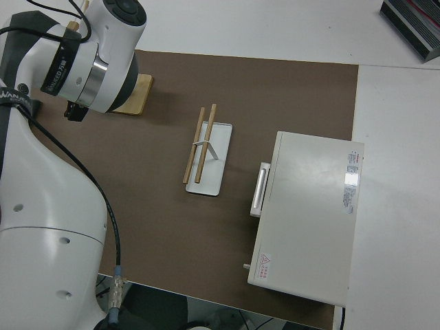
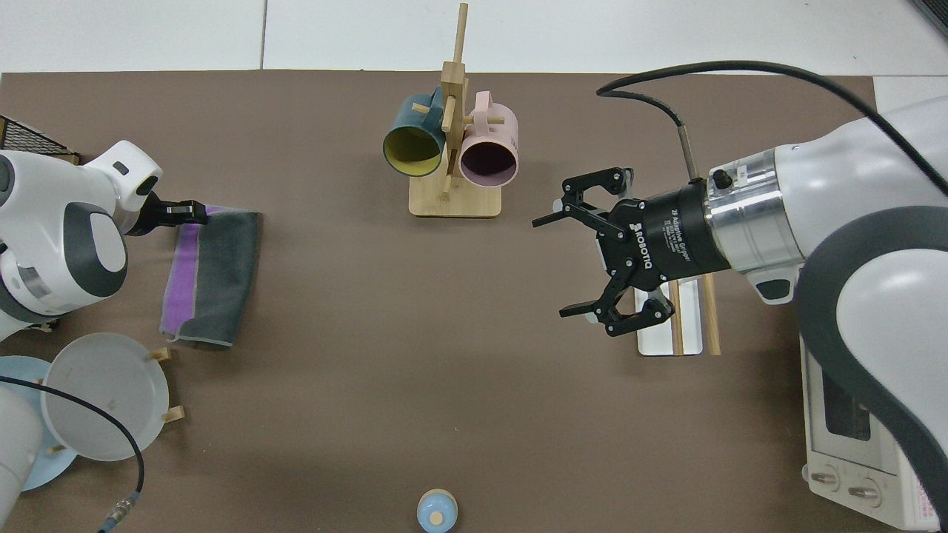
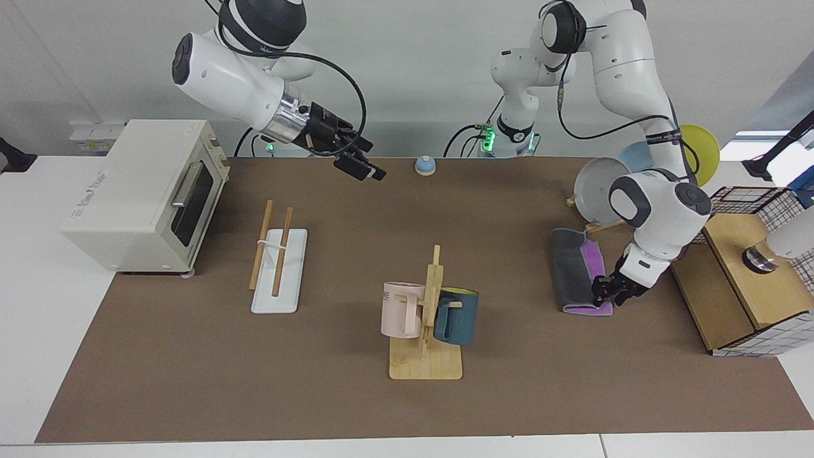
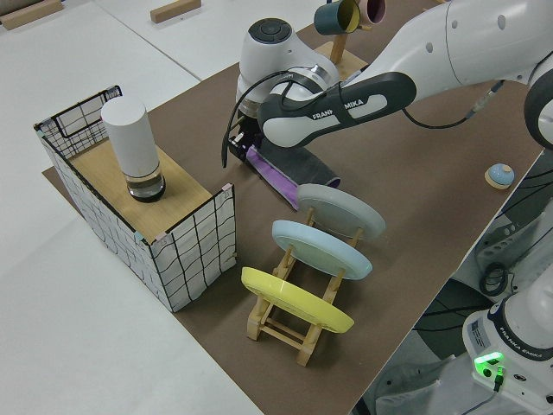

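Observation:
In the top view a grey and purple towel (image 2: 222,275) lies at the left; my left gripper (image 3: 610,294) is over its top edge, seen from the left camera at the towel (image 3: 570,271), its fingertips too small to judge. My right gripper (image 2: 546,266) hangs open over the mat with nothing between its fingers. Behind it stand a blue mug (image 2: 404,146) and a pink mug (image 2: 489,155) on a wooden tree (image 2: 453,200).
Plates in a rack (image 2: 102,391) stand front left, a wire basket (image 4: 190,259) beside the left arm. A white oven (image 3: 137,198), a holder with two sticks (image 3: 275,301) and a small blue object (image 2: 436,514) are also present. The mat's middle is clear.

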